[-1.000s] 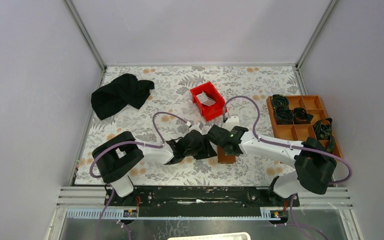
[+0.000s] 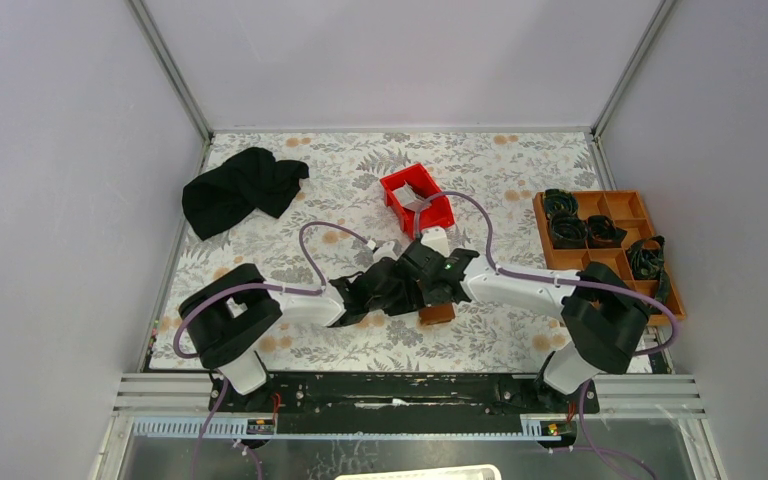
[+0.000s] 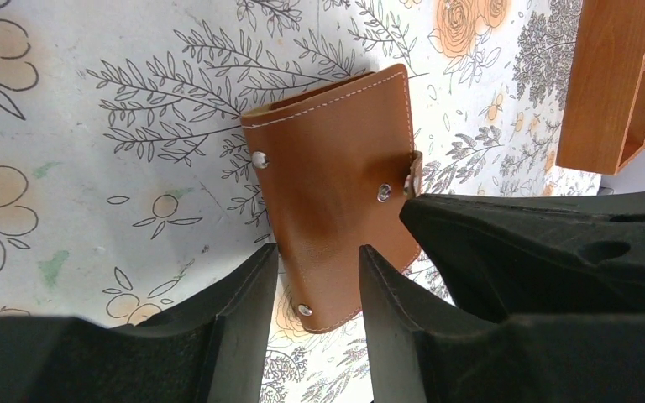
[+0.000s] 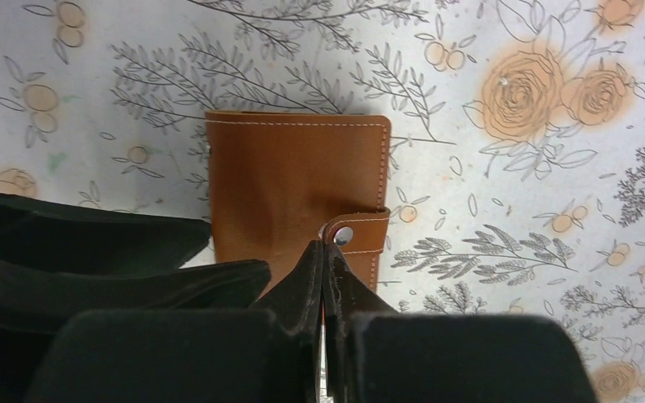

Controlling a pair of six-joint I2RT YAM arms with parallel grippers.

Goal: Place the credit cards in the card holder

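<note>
The brown leather card holder (image 3: 336, 201) lies flat on the floral mat, its flap with a snap on the right side. My left gripper hangs over it, part open, with nothing held between its fingers. My right gripper is shut, its tips at the holder's snap flap (image 4: 357, 235); whether they pinch it cannot be told. In the top view both grippers meet over the holder (image 2: 436, 312), hiding most of it. No card can be made out clearly.
A red bin (image 2: 395, 180) with pale contents stands behind the grippers. A wooden compartment tray (image 2: 607, 265) with dark coiled items is at the right. A black cloth (image 2: 240, 190) lies at the back left.
My right gripper and the card holder have moved left, toward my left gripper, which has shifted only slightly.
</note>
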